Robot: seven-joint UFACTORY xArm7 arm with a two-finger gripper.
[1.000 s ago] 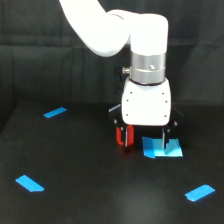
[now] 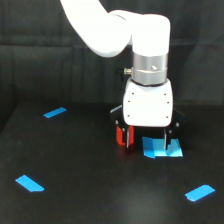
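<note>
A white arm reaches down from the top, and its gripper (image 2: 146, 138) hangs over the dark table in the camera view. The two dark fingers stand wide apart, with no object visible held between them. Close by the left finger is a red object (image 2: 121, 135), partly covered by the gripper. A light blue piece (image 2: 172, 149) lies around and below the right finger; whether the finger touches it cannot be told.
Blue strips lie flat on the black table at the far left (image 2: 55, 112), front left (image 2: 29, 184) and front right (image 2: 200, 193). A dark curtain (image 2: 50, 50) hangs behind. The left and front middle are clear.
The gripper sits very slightly lower than a second ago. The red object and blue pieces appear in the same places.
</note>
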